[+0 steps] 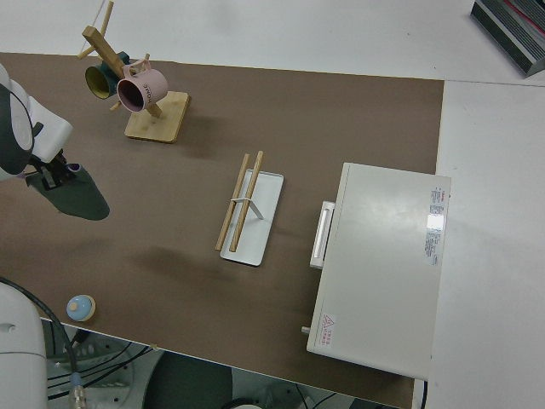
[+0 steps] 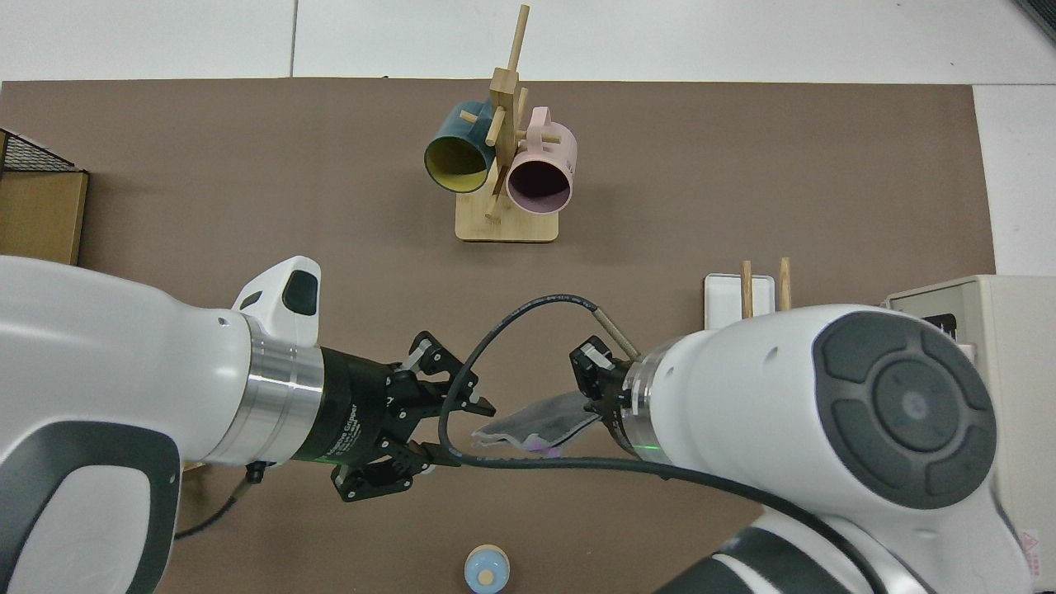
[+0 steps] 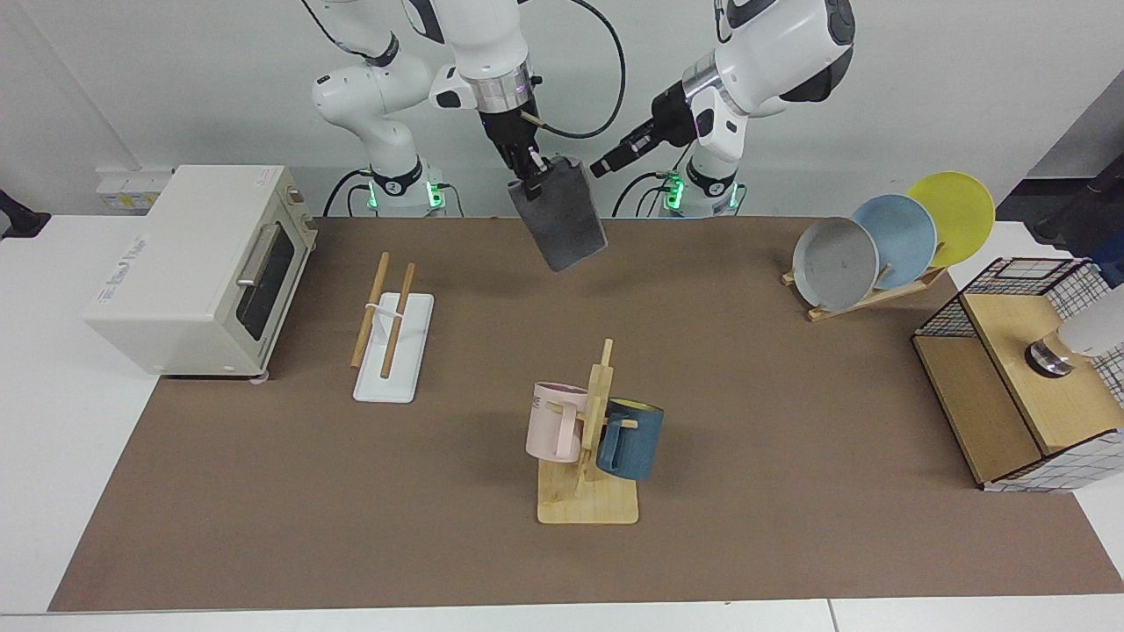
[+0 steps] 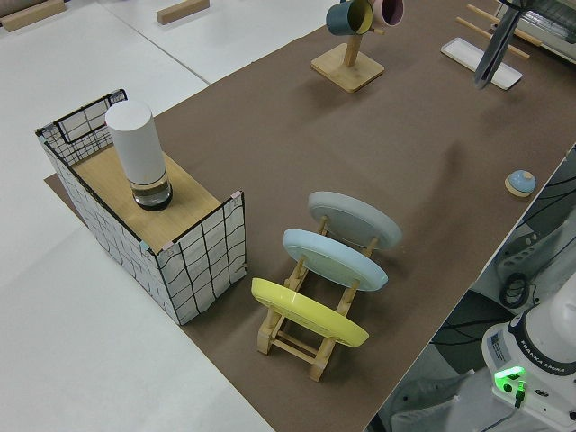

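A grey cloth (image 3: 556, 216) hangs from my right-side gripper in the top view (image 2: 594, 391), at the middle of the desk's near edge; it also shows dangling (image 1: 77, 194) in the front view. My left gripper (image 2: 436, 416), the dark one at centre in the top view, stands beside the cloth; whether it is open or shut is unclear. In the left view one dark gripper (image 3: 606, 163) is apart from the cloth, pointing down-left.
A mug tree with pink (image 2: 539, 178) and blue (image 2: 460, 148) mugs stands at the back. Also present are a white toaster oven (image 3: 195, 269), a tray with wooden rods (image 3: 390, 384), a plate rack with plates (image 4: 306, 310), a wire shelf (image 3: 990, 411) and a small blue object (image 2: 486, 570).
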